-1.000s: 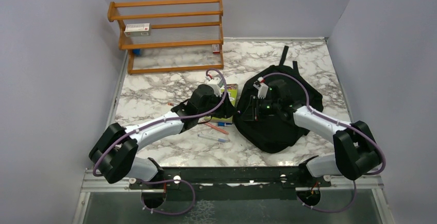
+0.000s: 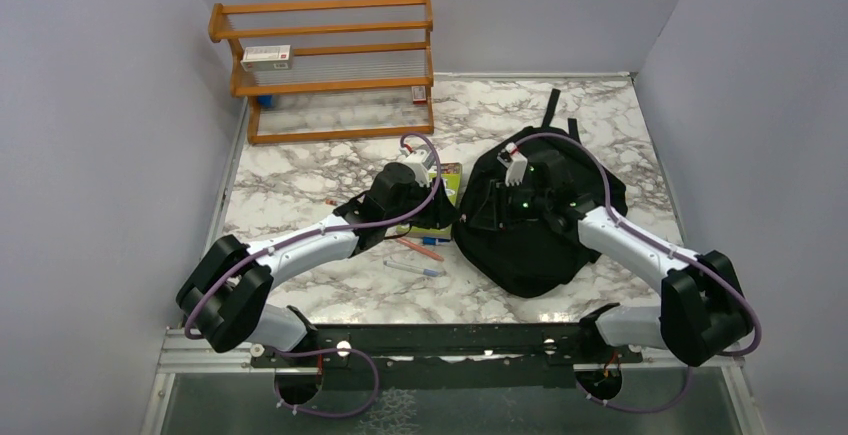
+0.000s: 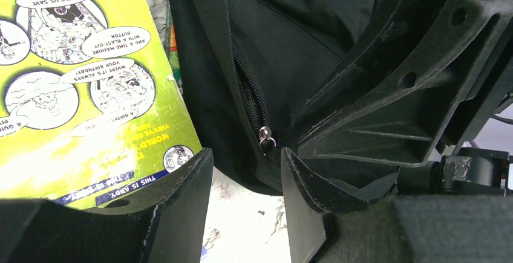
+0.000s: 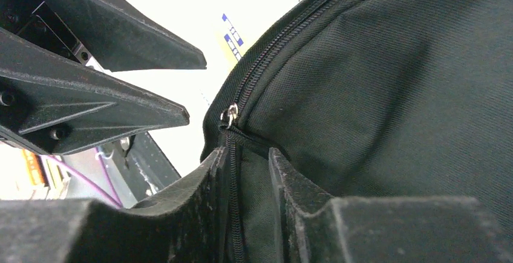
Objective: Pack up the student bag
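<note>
The black bag [image 2: 530, 255] lies on the right of the marble table. Its zipper runs along the left edge, with a metal zipper pull [image 3: 265, 135] near the lower end. My left gripper stands part open at that edge, fingertips just short of the pull and no grip on it. Over the bag, my right gripper is also part open; beyond its fingertips the same zipper pull [image 4: 232, 113] and its cord show, and the fingers overlap the black cloth in view. Whether either gripper touches the cloth cannot be told.
A yellow-green comic book [image 3: 91, 112] lies left of the bag, partly beneath my left arm in the top view. Pens, including a clear one [image 2: 412, 268], lie in front of it. A wooden shelf [image 2: 330, 85] holding a white box [image 2: 266, 57] stands at the back left.
My right gripper shifted right, away from the bag's left edge. The left gripper and bag have stayed almost where they were.
</note>
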